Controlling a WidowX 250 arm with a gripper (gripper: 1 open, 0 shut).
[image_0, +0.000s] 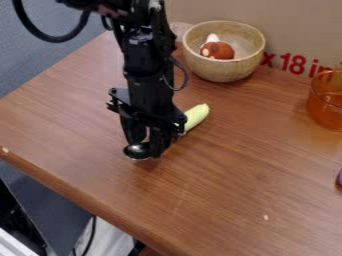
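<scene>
My black gripper (147, 140) is low over the wooden table (234, 200), left of centre, pointing down. A small dark, shiny round piece (136, 151) sits at its fingertips; whether it is held or lies on the table, I cannot tell. The pale yellow-green handle of a spoon sticks out just right of the gripper, partly hidden behind it. The gap between the fingers is not clearly visible.
A wooden bowl (225, 66) with red and white items stands at the back. An orange translucent container (327, 110) is at the right edge, with a purple item (338, 178) below it. The front-right table is clear; the table's edge runs along the lower left.
</scene>
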